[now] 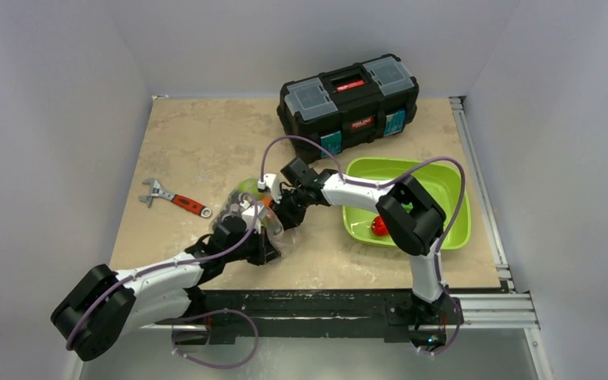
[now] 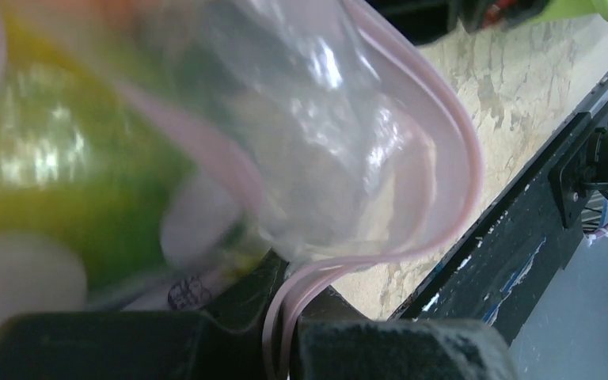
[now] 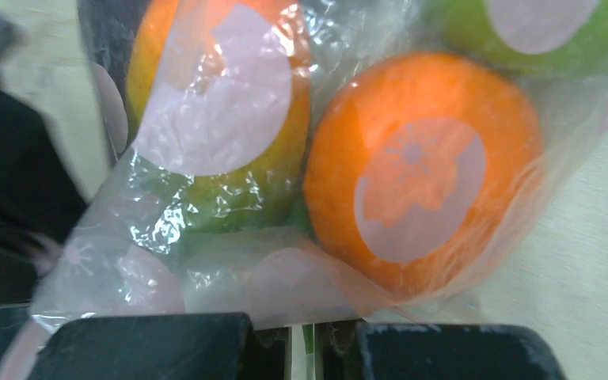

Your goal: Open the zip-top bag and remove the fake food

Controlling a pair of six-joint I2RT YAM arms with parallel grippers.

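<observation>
The clear zip top bag (image 2: 317, 158), printed with pale dots, has its pink-edged mouth bulging apart in the left wrist view. Shut on its pink zip edge is my left gripper. Inside the bag, the right wrist view shows an orange (image 3: 427, 174), a yellow-green mango-like fruit (image 3: 241, 198) and part of a green fruit (image 3: 475, 32). My right gripper is closed on a thin green thing at the bag's mouth, just below these fruits. From the top, both grippers are close together and cover much of the bag.
A green bin (image 1: 463, 229) holding a red fruit (image 1: 379, 226) stands on the right, partly under the right arm. The black toolbox (image 1: 348, 103) is at the back. An adjustable wrench (image 1: 182, 202) lies on the left; the table's back left is clear.
</observation>
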